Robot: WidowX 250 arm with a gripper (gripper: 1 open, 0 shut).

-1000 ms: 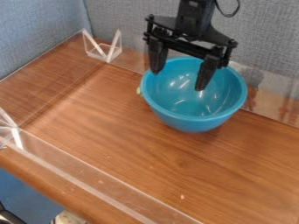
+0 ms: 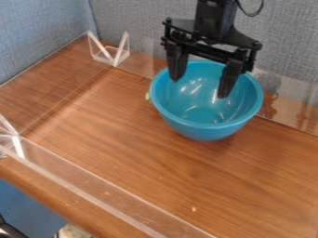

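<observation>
A glossy turquoise bowl (image 2: 204,113) stands upright on the wooden table toward the back right. My black gripper (image 2: 199,82) hangs over the bowl from the top of the view, its two fingers wide apart above or just within the rim, with nothing seen between them. A small yellowish object, mostly hidden, peeks out at the bowl's left side.
Clear plastic brackets stand at the back left and left edge. Clear plastic edging runs along the front and back of the wooden table (image 2: 118,158). Grey padded walls close the back and left. The table's left and front right are clear.
My gripper has moved slightly to the right over the bowl. The bowl stays where it was.
</observation>
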